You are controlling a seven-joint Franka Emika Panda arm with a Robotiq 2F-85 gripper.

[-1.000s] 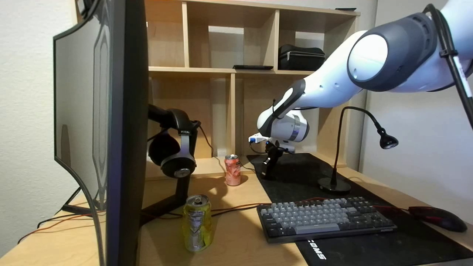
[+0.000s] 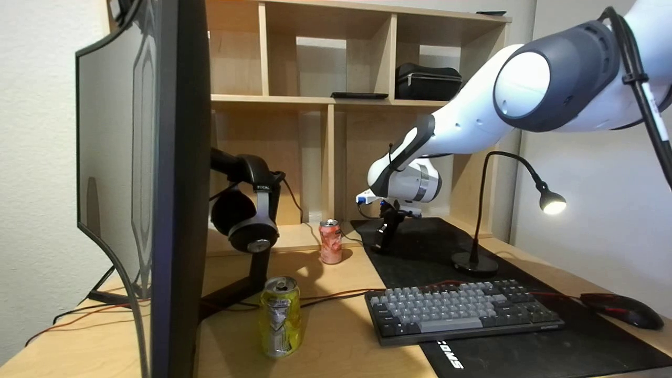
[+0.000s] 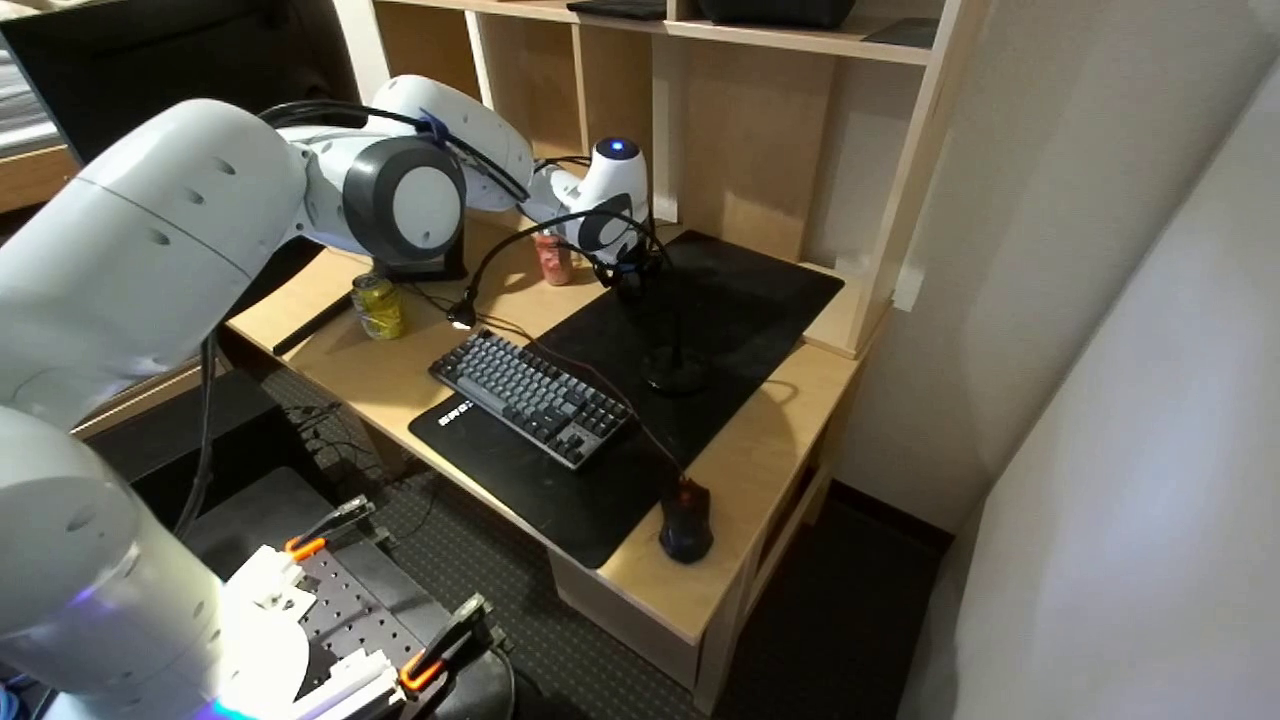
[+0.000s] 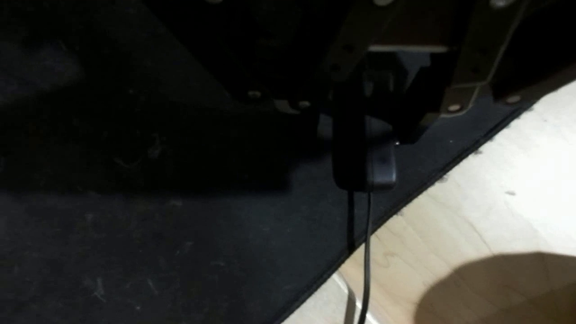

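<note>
The lamp [image 2: 479,208] with a thin black neck stands on the black desk mat [image 2: 425,249], its head [image 2: 553,202] lit. At the mat's back left edge, my gripper [image 2: 382,243] points down, low over the mat. In the wrist view a small black box [image 4: 382,170] on a thin cable [image 4: 368,259] sits between the dark fingers of my gripper. The right finger [image 4: 424,116] comes close to the box's side. Deep shadow hides the left fingertip, and whether the fingers press on the box cannot be told.
A pink can [image 2: 331,242] stands just left of my gripper, a yellow can [image 2: 280,317] nearer the front. Headphones [image 2: 252,217] hang beside the monitor [image 2: 176,189]. The keyboard [image 2: 463,311] and mouse [image 2: 621,311] lie toward the front. Shelves [image 2: 365,101] rise behind.
The lamp's head was dark one second ago and is now lit. My wrist and gripper have shifted very slightly right and down in exterior view 1.
</note>
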